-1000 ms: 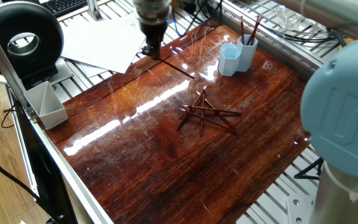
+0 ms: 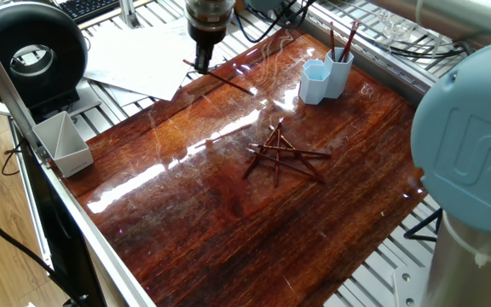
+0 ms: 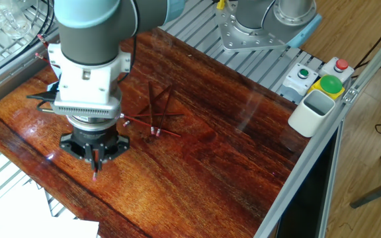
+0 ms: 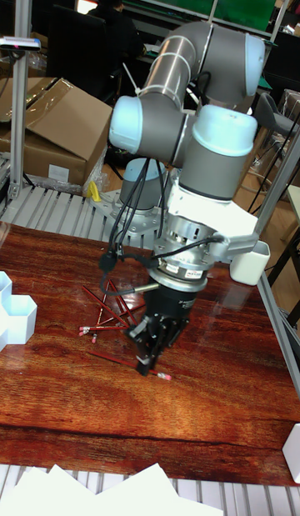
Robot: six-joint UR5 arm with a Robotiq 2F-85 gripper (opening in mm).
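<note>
A dark red pencil (image 2: pixel 233 83) is held crosswise at the fingertips of my gripper (image 2: pixel 203 68), which appears shut on it near one end. In exterior view 3 the pencil's pale tip (image 4: pixel 163 375) sticks out just beyond the gripper (image 4: pixel 145 368); how far it hangs above the wood is hard to judge. Several more red pencils (image 2: pixel 281 155) lie crossed in a loose pile on the board. Two joined light-blue hexagonal cups (image 2: pixel 315 83) stand at the far edge; the rear one has a few pencils (image 2: pixel 344 44) upright in it, and the front one looks empty.
The glossy wooden board (image 2: pixel 186 222) is otherwise mostly bare. A white open box (image 2: pixel 64 145) stands at its left edge, with white paper sheets (image 2: pixel 135 64) behind. In exterior view 2 a white container (image 3: pixel 311 114) stands near the control buttons (image 3: pixel 331 84).
In exterior view 1 my gripper and the pencil have shifted slightly left and toward the far edge. The pile and cups have stayed put.
</note>
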